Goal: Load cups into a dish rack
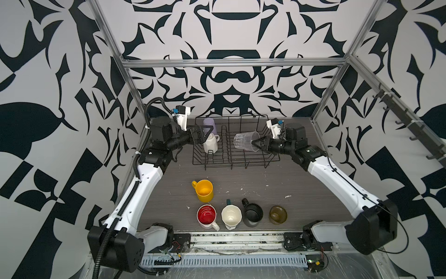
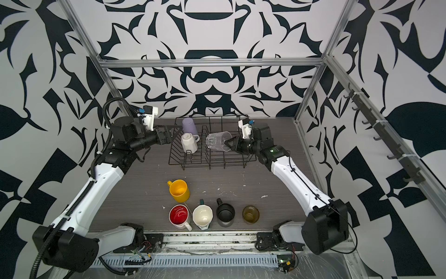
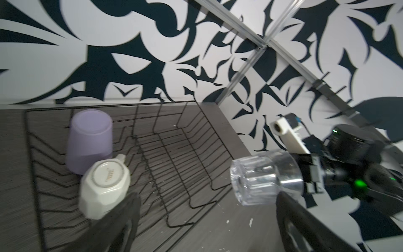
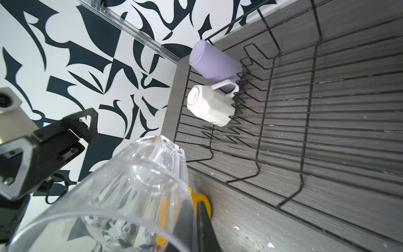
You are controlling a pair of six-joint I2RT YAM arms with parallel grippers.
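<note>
A clear plastic cup (image 1: 245, 141) is held sideways over the rack's right half, its base toward the left arm and its mouth toward my right gripper (image 1: 258, 143). That gripper is shut on the cup's thin wall at the rim, as the right wrist view shows with the cup (image 4: 138, 184) filling its lower left. The wire dish rack (image 1: 232, 166) carries an upturned white mug (image 3: 105, 184) and, behind it, an upturned lilac cup (image 3: 90, 138), both in the left section. My left gripper hangs open near the rack's left side, its fingers (image 3: 117, 226) apart and empty.
On the table in front stand a yellow mug (image 1: 204, 191), a red-lined mug (image 1: 206, 215), a cream mug (image 1: 231, 215), a black mug (image 1: 253, 214) and a brown glass (image 1: 277, 214). The rack's right section is empty beneath the clear cup.
</note>
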